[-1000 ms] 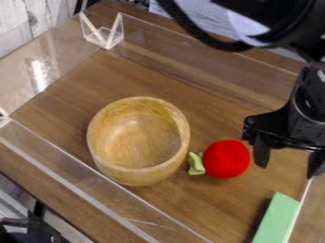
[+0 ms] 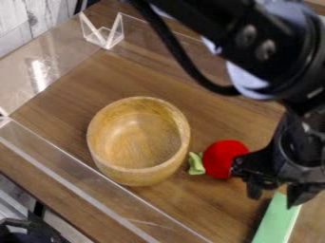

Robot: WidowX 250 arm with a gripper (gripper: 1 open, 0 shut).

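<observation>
My gripper [image 2: 273, 193] is at the right, low over the table, its dark fingers just above the top end of a green rectangular object [image 2: 275, 224] that has a dark strip along its side. Whether anything is between the fingers cannot be told. A red round object [image 2: 223, 155] with a small light-green piece [image 2: 196, 163] at its left lies just left of the gripper. A wooden bowl [image 2: 139, 141] stands left of them.
The brown tabletop [image 2: 89, 90] has free room behind the bowl. Clear plastic walls [image 2: 89, 180] run along the near left, and a clear holder [image 2: 103, 30] stands at the back left.
My gripper and arm have moved down and toward the front, nearer the green object. The bowl and the red object look unmoved.
</observation>
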